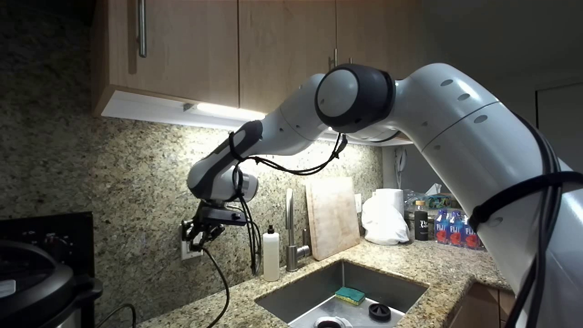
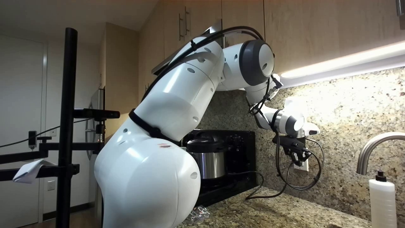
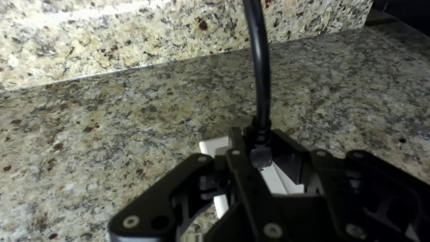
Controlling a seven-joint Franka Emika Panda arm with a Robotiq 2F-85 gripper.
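Observation:
A black power plug (image 3: pixel 261 157) sits between the fingers of my gripper, which is shut on it. From the plug a black cord (image 3: pixel 262 72) runs away over the stone backsplash and hangs down to the counter in exterior view 1. Right behind the fingers is the white wall outlet (image 3: pixel 215 144), mostly covered by the gripper. In exterior view 1 the gripper (image 1: pixel 197 236) is up against that outlet (image 1: pixel 187 250). Whether the prongs are in the sockets is hidden.
A pressure cooker (image 2: pixel 207 163) stands on the stove. Right of the outlet are a white soap bottle (image 1: pixel 271 256), the faucet (image 1: pixel 290 229) and a sink (image 1: pixel 284 298) holding a sponge (image 1: pixel 350 295). Cabinets (image 1: pixel 180 49) hang above the arm.

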